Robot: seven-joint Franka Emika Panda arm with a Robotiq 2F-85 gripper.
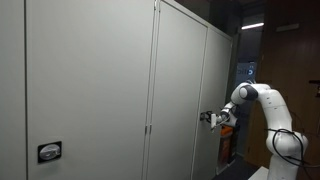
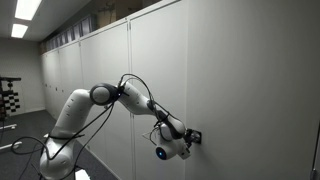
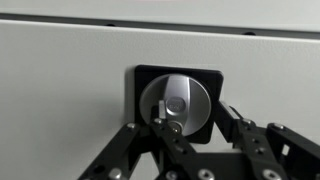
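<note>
A silver turn handle [image 3: 177, 95] sits on a round disc in a black square plate [image 3: 205, 77], mounted on a pale grey cabinet door. My gripper is right in front of it, with its fingers [image 3: 228, 122] apart. In the wrist view the lower end of the handle shows between the fingertips, nearer the left one; whether either touches it I cannot tell. Exterior view 2 has the gripper [image 2: 185, 146] close against the door beside the dark plate [image 2: 195, 136]. From exterior view 1 the gripper [image 1: 209, 117] is small and its fingers are unclear.
Tall grey cabinet doors [image 1: 90, 80] form a flat wall along my reach. Another handle plate [image 1: 49, 152] is on a nearer door. A seam [image 3: 90, 22] runs beside the handle in the wrist view. Open floor [image 2: 95, 165] lies near the arm.
</note>
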